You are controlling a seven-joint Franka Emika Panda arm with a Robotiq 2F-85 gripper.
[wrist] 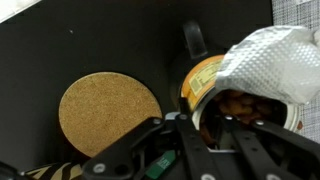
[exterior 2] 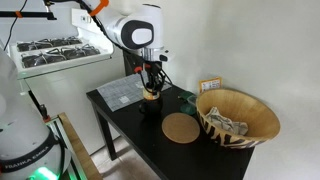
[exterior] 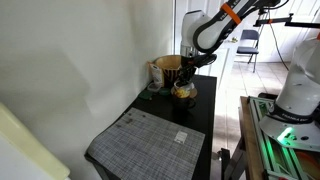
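Note:
A yellow-orange cup [wrist: 205, 76] with a silvery peeled-back lid [wrist: 268, 62] holds brown pieces [wrist: 238, 103]. My gripper is shut on this cup near its rim; the exact contact is partly hidden by the fingers. Directly beneath the cup is a black mug [exterior 2: 149, 109], whose handle [wrist: 195, 40] shows in the wrist view. From the side, the yellow cup [exterior: 184, 91] sits at or just above the mug's mouth. Whether the two touch, I cannot tell. In exterior view 2 the gripper [exterior 2: 154, 84] comes down from above.
A round cork mat [exterior 2: 181, 127] lies beside the mug on the black table [exterior 2: 165, 155]. Farther along stands a large wooden bowl [exterior 2: 250, 123] with cloth inside. A green object [exterior 2: 187, 97] is near the wall. Grey matting [exterior: 150, 145] covers the other end.

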